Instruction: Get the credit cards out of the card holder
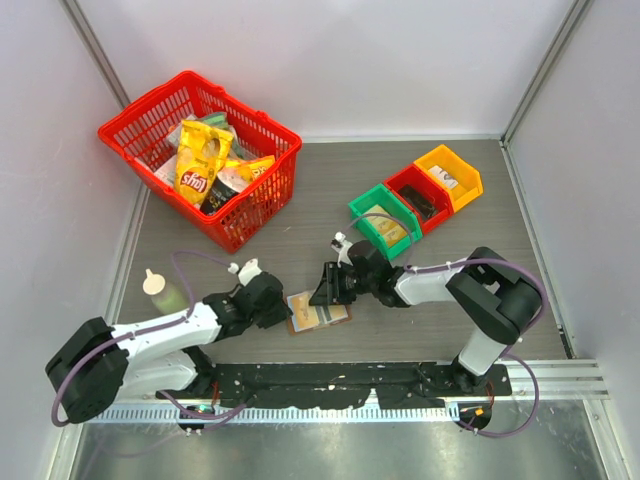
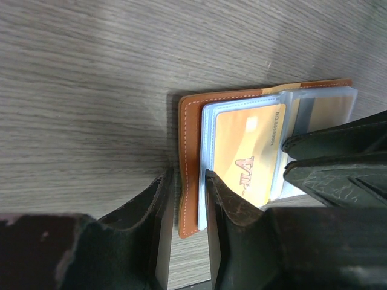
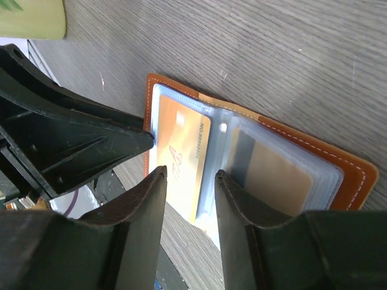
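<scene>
The brown card holder [image 1: 318, 311] lies open on the table between the grippers, with a tan card [image 2: 248, 151] under clear sleeves on one side and a grey-striped card [image 3: 272, 175] on the other. My left gripper is open at the holder's left edge, its fingertips straddling the brown border. My right gripper is open over the holder, one finger above the tan card and the other by the middle of the sleeves. Neither shows anything held.
A red basket [image 1: 135, 150] of snacks stands at the back left. Green [image 1: 360, 207], red and yellow bins sit at the back right. A pale bottle [image 1: 165, 292] stands behind the left arm. The table's middle behind the holder is clear.
</scene>
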